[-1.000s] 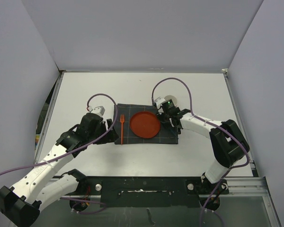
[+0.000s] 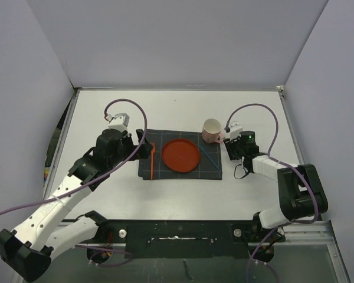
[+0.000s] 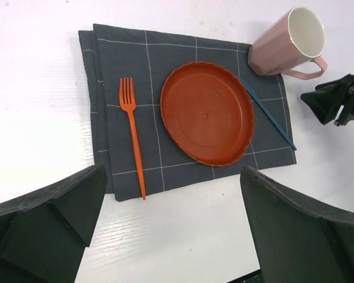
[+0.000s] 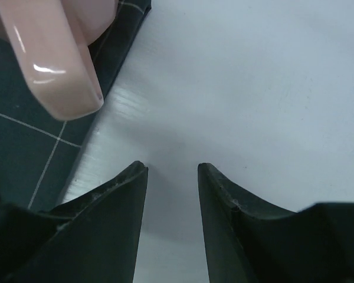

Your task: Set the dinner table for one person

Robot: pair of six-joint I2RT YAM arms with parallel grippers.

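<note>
A red plate (image 3: 206,115) lies on a dark checked placemat (image 2: 177,171). An orange fork (image 3: 135,144) lies left of it, a blue utensil (image 3: 268,115) right of it. A pink mug (image 3: 289,41) stands at the mat's back right corner. My left gripper is open, raised above the mat's left side, with nothing between its fingers. My right gripper is open over bare table just right of the mat and the mug's handle.
The white table (image 2: 100,200) is clear around the mat. Grey walls bound the table at the back and sides.
My right arm moved right from over the blue utensil to beside the mat. My left gripper rose and moved toward the back.
</note>
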